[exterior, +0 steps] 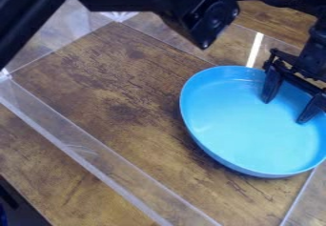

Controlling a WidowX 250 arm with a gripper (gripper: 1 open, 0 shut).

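Note:
A round light-blue bowl (pixel 242 134) sits on the wooden surface in the right half of the camera view. The black gripper (pixel 285 107) reaches in from the right edge, its two fingers spread apart over and inside the bowl's upper right part, open with no object visible between them. The upper part of the gripper is cut off by the frame edge.
The black arm (pixel 178 6) spans the top left and top middle. Clear plastic strips (pixel 90 168) run along the left and bottom of the wooden surface (pixel 109 87). The area left of the bowl is free. A dark object (pixel 13 211) is at the lower left corner.

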